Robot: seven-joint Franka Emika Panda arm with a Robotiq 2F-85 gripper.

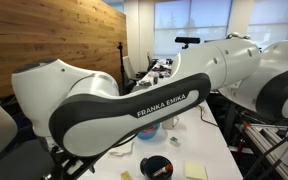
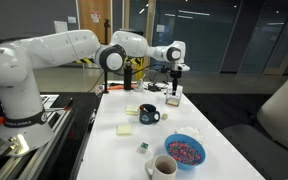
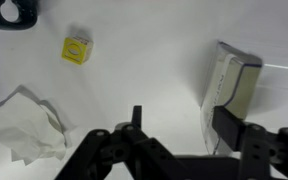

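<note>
In the wrist view my gripper is partly open over the white table, with no object visible between its fingers. A long box with pale and dark edges lies on the right of that view, and the right finger overlaps its lower part. Whether they touch, I cannot tell. A small yellow cube sits at upper left, away from the fingers. At the far end of the table in exterior view 2, the gripper hangs by a pale object. The arm hides most of this area in exterior view 1.
A dark mug, a blue bowl with small contents, a white mug and a small cube stand on the table. Crumpled white paper lies left of the gripper. Much of the table's near right is clear.
</note>
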